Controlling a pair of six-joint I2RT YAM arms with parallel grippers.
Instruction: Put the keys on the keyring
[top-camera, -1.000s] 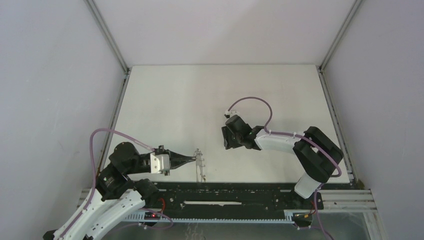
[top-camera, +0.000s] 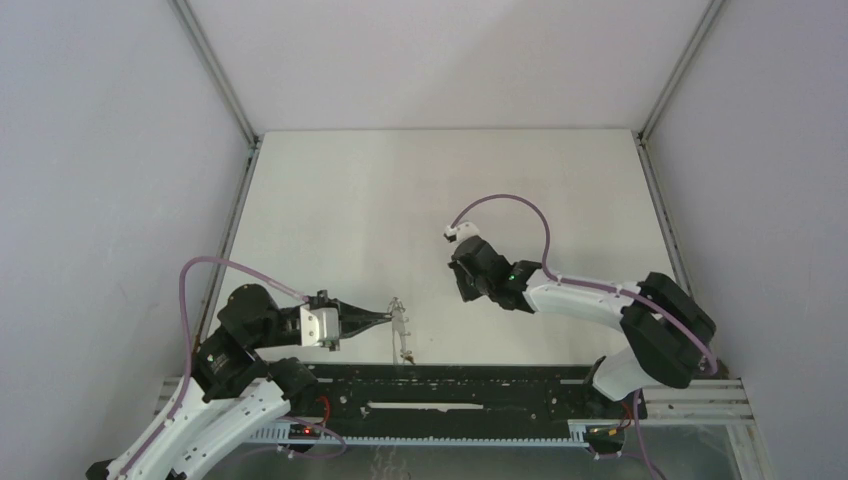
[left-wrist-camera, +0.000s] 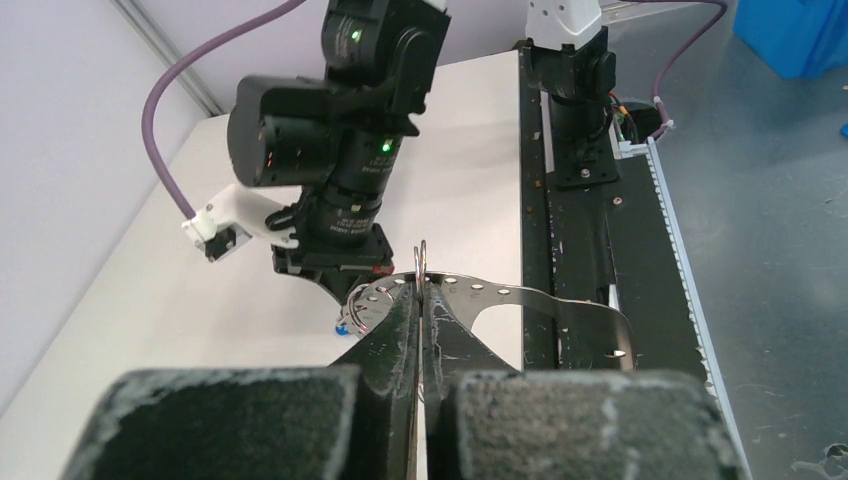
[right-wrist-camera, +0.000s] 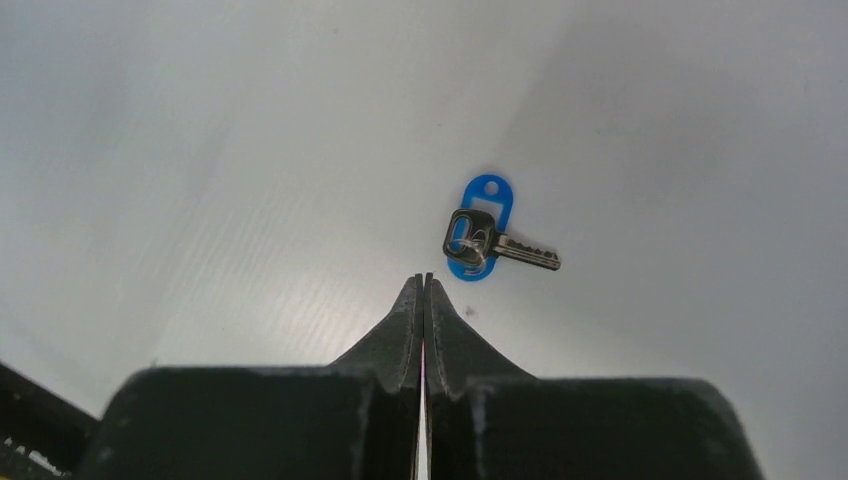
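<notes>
In the right wrist view, the dark-headed key (right-wrist-camera: 528, 252) lies with its blue tag (right-wrist-camera: 504, 203) on the white table. My right gripper is shut with its tips meeting and nothing between them. The key and tag appear just beyond those tips. My left gripper is shut on the keyring, a thin ring attached to a shiny metal plate (left-wrist-camera: 490, 292) with a row of holes. A bit of the blue tag (left-wrist-camera: 342, 330) peeks out behind the plate there. From above, the right arm hides the key.
The white table (top-camera: 340, 200) is bare across its back and left. A black rail (top-camera: 430, 395) runs along the front edge. Pale walls flank both sides. A blue bin (left-wrist-camera: 795, 35) stands off the table.
My right gripper has gone from open around the key to shut, and its arm has shifted and tilted. Its fingers missed the key as they closed, and the key is still lying on the white table. The left arm is still.
</notes>
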